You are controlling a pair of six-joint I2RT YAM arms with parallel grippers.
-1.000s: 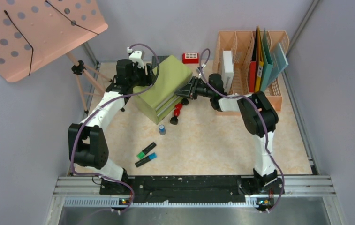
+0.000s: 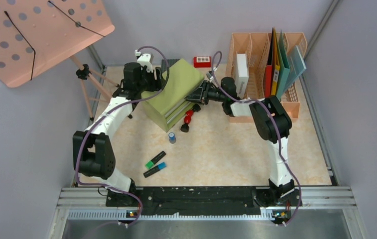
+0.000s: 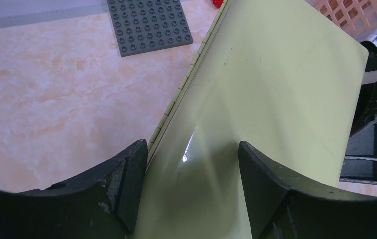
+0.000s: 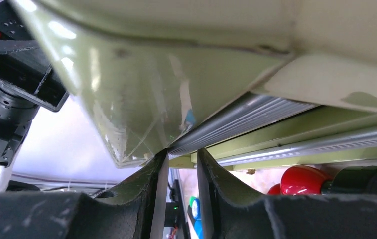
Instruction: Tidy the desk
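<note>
A large olive-green, glossy box-like object lies tilted in the middle back of the desk, with metal rails along its right side. My left gripper is shut on its near-left edge, which fills the space between the fingers in the left wrist view. My right gripper is at the box's right side, fingertips against or just by the metal rail beneath the green overhang, with a gap between the fingers; whether they touch it is unclear.
A peach plastic organizer with folders and a white box stands at right. Red-and-black objects, a small blue can and two markers lie nearby. A red keypad and grey brick plate sit at the back. A pink stand occupies the left.
My right arm's elbow has shifted very slightly; otherwise nothing visible differs in the top view.
</note>
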